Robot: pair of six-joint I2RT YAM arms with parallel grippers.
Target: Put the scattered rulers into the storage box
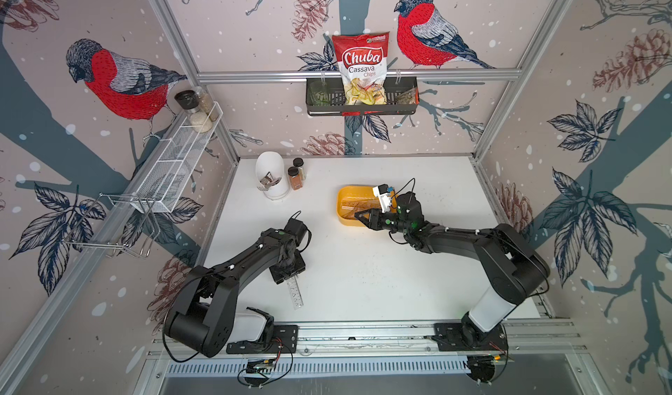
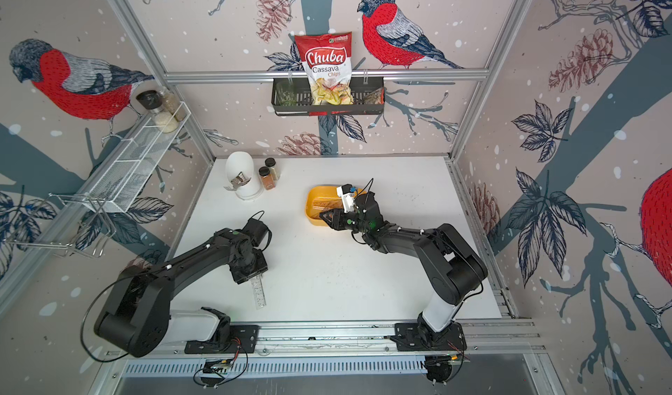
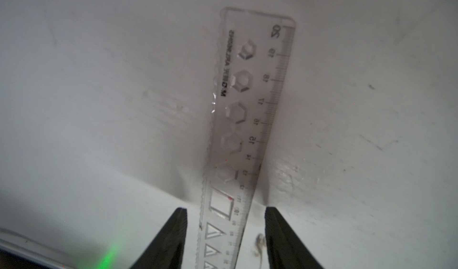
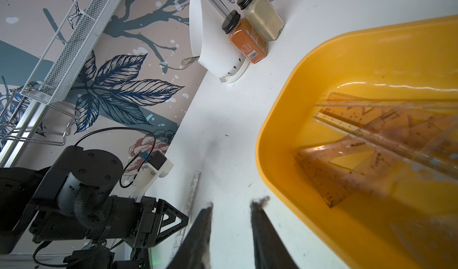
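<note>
A clear ruler (image 3: 238,126) lies flat on the white table at the front left; in the top left view its near end (image 1: 296,295) shows below my left gripper (image 1: 288,277). Seen from the left wrist, the left gripper is open, a finger on each side of the ruler, and nothing is gripped. The yellow storage box (image 4: 286,102) holds several clear and orange-tinted rulers and a set square (image 4: 329,178). My right gripper stands open and empty near that box's edge.
A white utensil holder (image 1: 269,164) and two spice jars (image 1: 294,178) stand at the back left. A wire rack (image 1: 171,164) hangs over the left side. The table's front middle is clear.
</note>
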